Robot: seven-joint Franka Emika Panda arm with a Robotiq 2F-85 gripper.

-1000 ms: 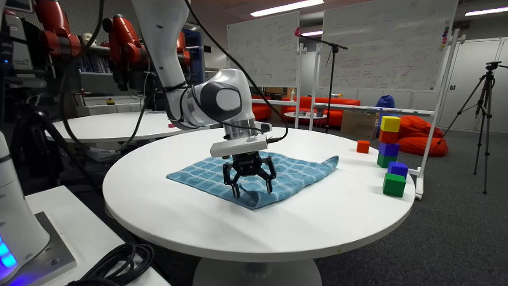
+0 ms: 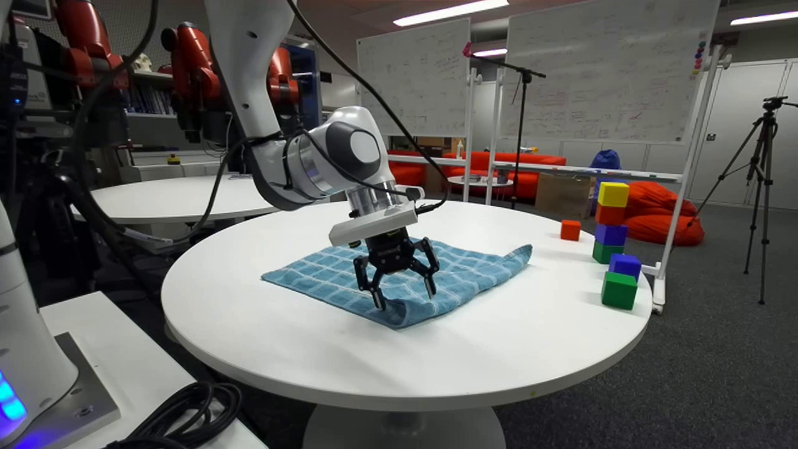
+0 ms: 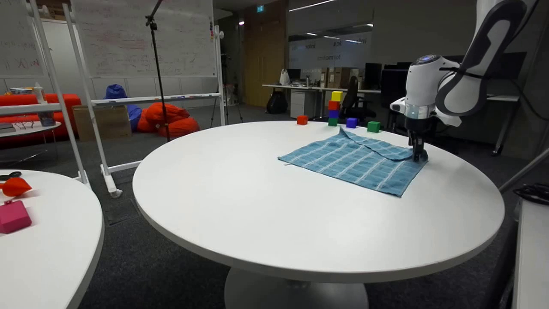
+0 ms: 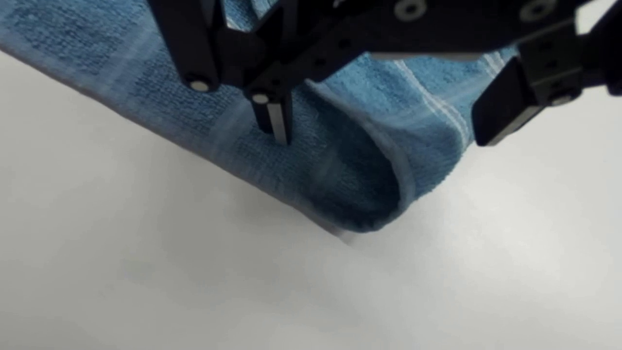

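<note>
A blue checked towel [image 2: 336,273] lies on the round white table [image 3: 216,206]. Along one side its edge is curled up and over, seen as a raised flap [image 3: 375,144] in the second exterior view. My gripper [image 2: 406,300] stands open, pointing down over the towel's near corner. In the wrist view the rolled edge [image 4: 402,169] forms a loop between the open gripper's [image 4: 385,143] spread fingers. One finger [image 4: 274,119] is over the flat layer, the other [image 4: 504,111] beyond the fold's outer side. Whether either fingertip touches the cloth, I cannot tell.
At the table's far edge stands a stack of blocks with a yellow block [image 2: 613,194] on top. A red block [image 2: 570,229], a blue block [image 2: 625,265] and a green block [image 2: 619,290] sit near it. The table in front of the towel is bare.
My gripper has shifted slightly to the right in the first exterior view, and its fingers look tilted. The towel looks the same.
</note>
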